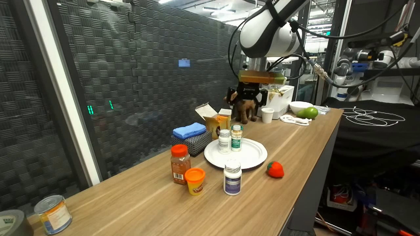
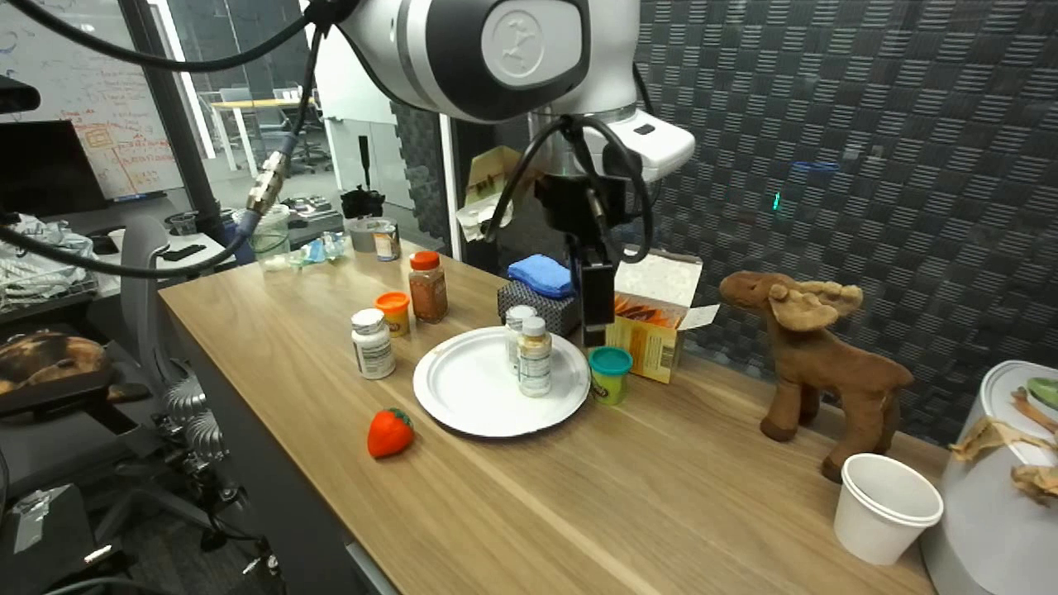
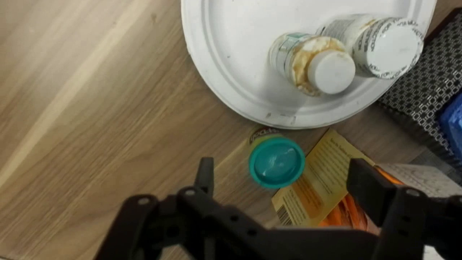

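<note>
My gripper [image 1: 247,102] is open above the table, its fingers spread wide with nothing between them. In the wrist view a teal-lidded tub [image 3: 277,162] appears below the gap, at some distance. On the white paper plate [image 1: 254,157] stand two upright bottles, close together: a green-labelled bottle with a white cap [image 1: 236,139] and a white bottle [image 1: 224,142]. A third white bottle with a purple label [image 1: 232,179] stands off the plate. My gripper is higher than both plate bottles and clear of them.
Near the plate are an open yellow box [image 2: 650,337], a blue cloth [image 2: 541,274] on a patterned box, an orange-lidded tub [image 2: 393,312], a spice jar [image 2: 428,287] and a toy strawberry [image 2: 389,433]. A plush moose [image 2: 818,367] and paper cups [image 2: 884,511] stand farther along. The front strip is clear.
</note>
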